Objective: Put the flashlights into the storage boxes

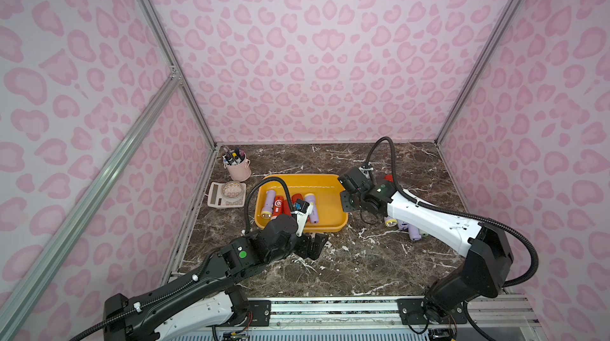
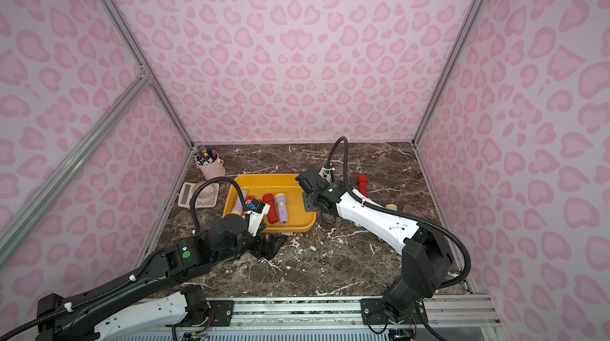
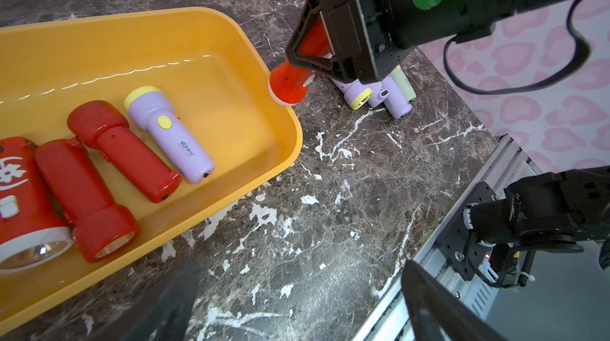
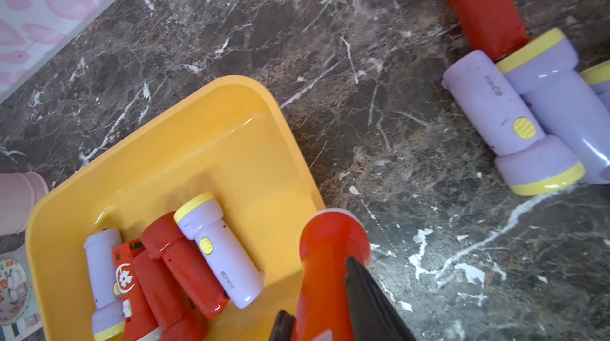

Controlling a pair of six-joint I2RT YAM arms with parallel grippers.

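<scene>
My right gripper is shut on a red flashlight [image 4: 330,239], raised at the yellow storage box's [image 4: 247,102] right rim. Inside the box lie a lavender flashlight with yellow trim [image 3: 174,137], several red flashlights [image 3: 130,160] and another lavender one [image 4: 101,268]. Outside, to the right, a red flashlight [image 4: 483,10] and several lavender flashlights [image 4: 489,99] lie on the marble table, with a pale green one [image 3: 401,83] among them. My left gripper stands open and empty above the table in front of the box.
A pink pen cup [image 1: 238,169] and a pale tray [image 1: 219,200] stand left of the box. The box's right half has bare floor. The front of the table [image 1: 355,271] is clear; metal rails and patterned walls bound the workspace.
</scene>
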